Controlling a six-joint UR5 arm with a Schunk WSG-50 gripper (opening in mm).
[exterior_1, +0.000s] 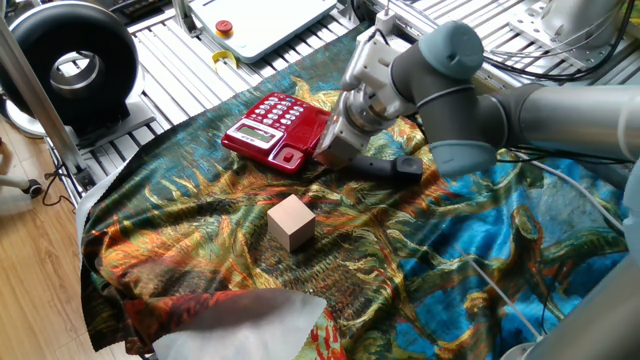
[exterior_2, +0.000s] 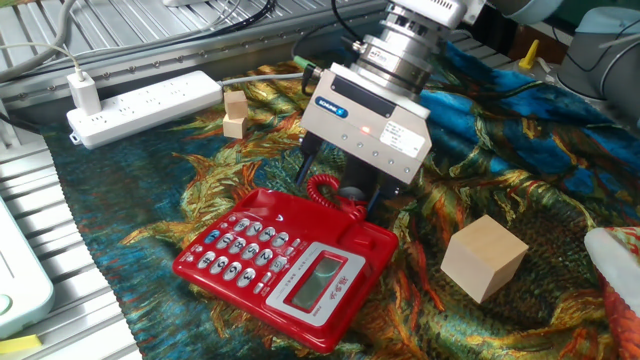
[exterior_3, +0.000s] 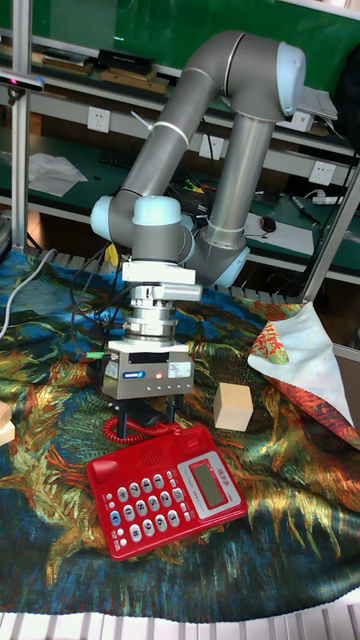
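A red desk phone (exterior_2: 222, 262) with silver keys and a small display lies on the patterned cloth. Its black handset (exterior_1: 385, 168) is off the cradle, on the cloth behind the phone, joined by a coiled red cord (exterior_2: 322, 187). Above the cord and handset, my gripper (exterior_2: 335, 198) points down at the phone's back edge. Its two dark fingers (exterior_2: 375, 196) stand well apart, so it is open. Part of the handset shows behind and between them in exterior view 2. In exterior view 1 the gripper's body hides the fingertips and the handset's near end.
A wooden cube (exterior_1: 291, 222) rests on the cloth beside the phone. Two small wooden blocks (exterior_2: 234, 127) sit near a white power strip (exterior_2: 150, 108). The cloth is wrinkled, with a folded corner (exterior_3: 309, 357) showing its white underside. Open cloth lies around the cube.
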